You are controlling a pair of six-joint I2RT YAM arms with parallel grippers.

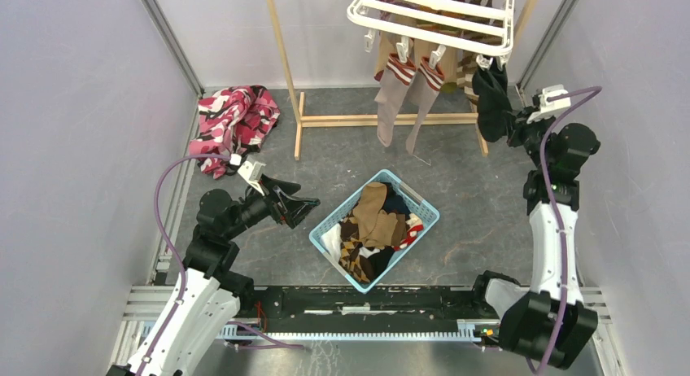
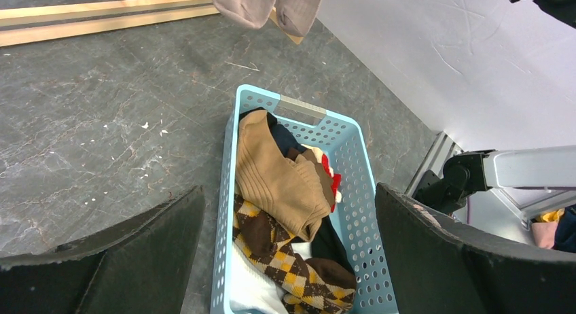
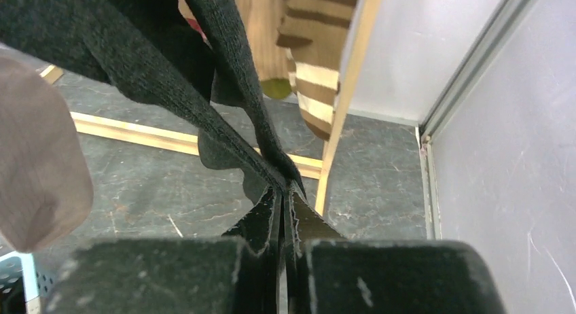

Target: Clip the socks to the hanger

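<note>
The white clip hanger (image 1: 439,22) is at the top of the top view. A pair of grey-pink socks with striped cuffs (image 1: 396,95) hangs from its front clips. Under the front right corner hangs a dark sock (image 1: 491,99), its upper end at the clips. My right gripper (image 1: 513,128) is at the right side of this sock; in the right wrist view the dark cloth (image 3: 238,141) runs taut down to the shut fingertips, which pinch it. Left of the blue basket, my left gripper (image 1: 303,213) stands open and empty.
The blue basket (image 1: 327,264) holds several loose socks, among them a tan one (image 2: 272,171) and an argyle one (image 2: 292,273). A pink patterned cloth (image 1: 232,128) lies at the back left. The wooden rack (image 1: 366,120) stands behind; grey floor around the basket is clear.
</note>
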